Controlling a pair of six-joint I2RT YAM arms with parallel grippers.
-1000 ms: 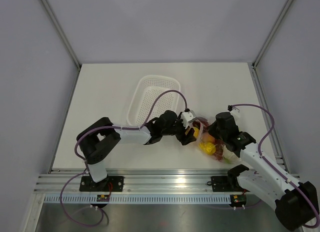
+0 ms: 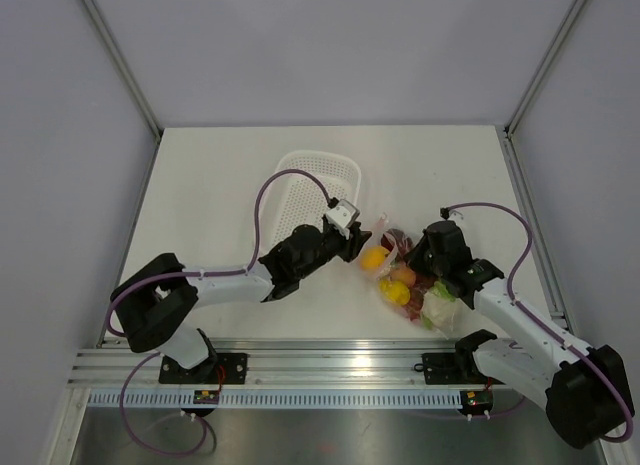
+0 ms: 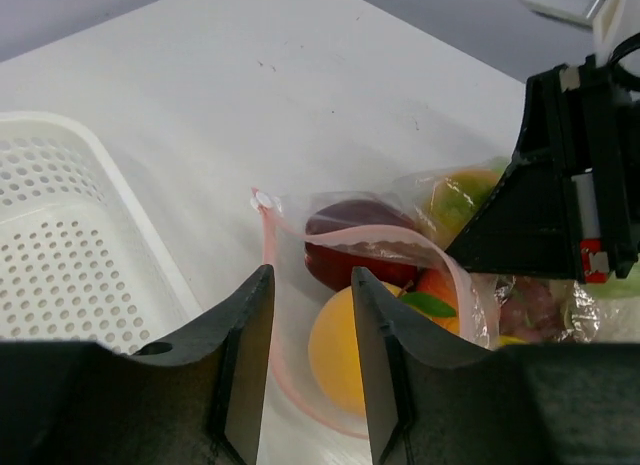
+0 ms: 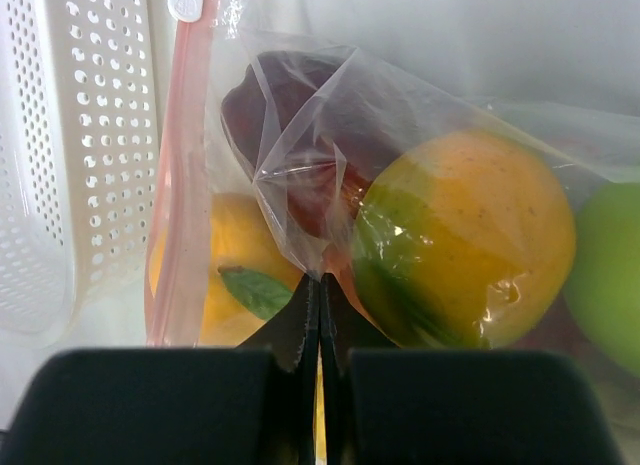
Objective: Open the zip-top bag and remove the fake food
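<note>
The clear zip top bag with a pink zip edge (image 3: 468, 300) lies right of centre, its mouth gaping toward my left gripper. Inside the mouth sit an orange fruit (image 3: 342, 357) with a green leaf and a dark red-purple piece (image 3: 350, 260). My left gripper stands part open just outside the mouth; its fingers are apart, with no food clasped between them. Pinched at its tips, clear film gathers where my right gripper is shut on the bag. A yellow-green fruit (image 4: 470, 235) shows through the film beside it. Deeper food is partly hidden.
A white perforated basket (image 2: 346, 167) stands left of the bag, partly behind my left arm; no food shows in its visible part. The white table (image 2: 440, 165) is clear behind the bag. Pale green food (image 2: 440, 307) lies at the bag's front right.
My left gripper has moved left, away from the bag. The orange fruit has shifted left toward the mouth, and a gap now shows between it and the gripper. The right gripper has moved slightly left.
</note>
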